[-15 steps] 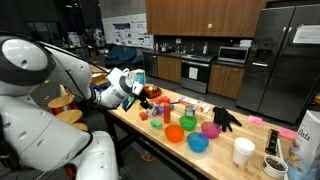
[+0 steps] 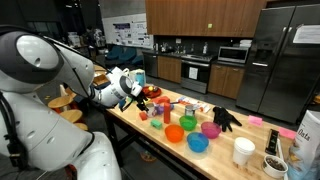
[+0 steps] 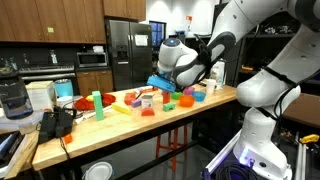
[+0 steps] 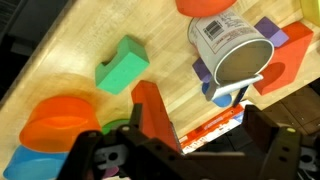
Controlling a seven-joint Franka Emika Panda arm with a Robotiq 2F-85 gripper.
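Observation:
My gripper stands open above the table, its fingers wide apart at the bottom of the wrist view, with nothing seen held between them. An open tin can with a printed label lies ahead of the fingers toward the upper right. Left of the gap is a green block [image 4: 122, 66]. A long orange-red piece [image 4: 152, 112] passes beneath the gap, below the fingers. In the second exterior view the gripper [image 3: 163, 84] hangs over the cluster of blocks; its fingertips are too small there to judge.
Orange [image 2: 174, 133] and blue [image 2: 198, 143] bowls stand on the table, with a pink bowl [image 2: 210, 130] behind them. A black glove [image 2: 226, 119] and a white container [image 2: 243, 151] are farther right. Small coloured blocks crowd the area around the gripper.
The arm's upper part looks slightly shifted in exterior view 1 compared with about a second ago. The table objects appear to be in the same places.

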